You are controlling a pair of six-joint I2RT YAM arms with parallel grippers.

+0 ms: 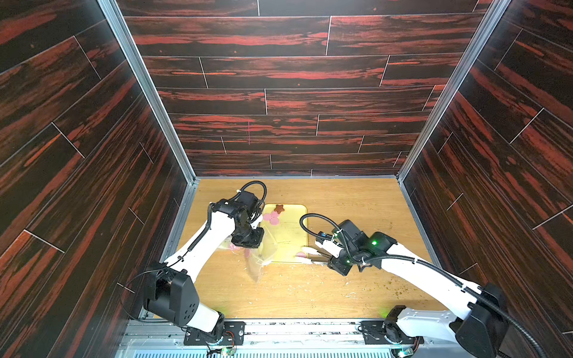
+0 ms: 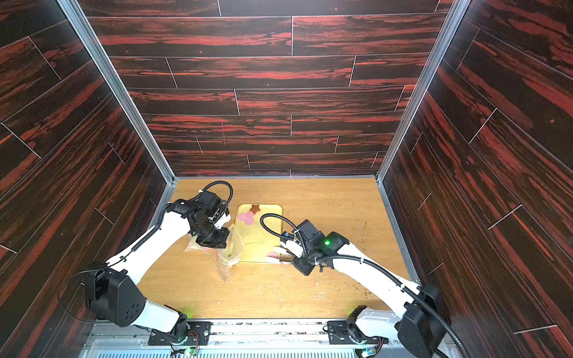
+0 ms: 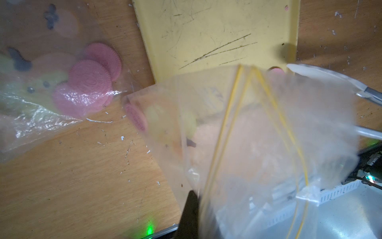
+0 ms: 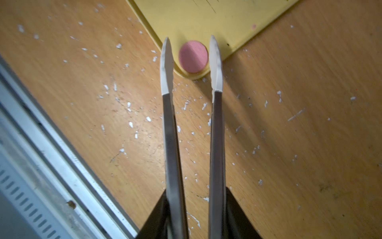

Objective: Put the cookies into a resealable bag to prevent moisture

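Note:
A clear resealable bag with yellow zip lines (image 3: 246, 159) hangs mouth open from my left gripper (image 1: 253, 240), which is shut on its thin film. A pink cookie (image 3: 135, 117) shows inside the bag's lower left. White-tipped tongs (image 4: 170, 79) are held by my right gripper, shut on their shafts. Their tips are apart, one on each side of a round pink cookie (image 4: 193, 56) in the corner of the yellow tray (image 4: 246, 23); any contact cannot be told. Pink cookies (image 1: 272, 217) and a brown star-shaped cookie (image 1: 279, 208) lie at the tray's far end.
Left of the tray lies another clear bag (image 3: 35, 123) with several pink cookies and other pieces in it. White scraps are strewn over the wooden table (image 1: 358, 292). The right side of the table is free.

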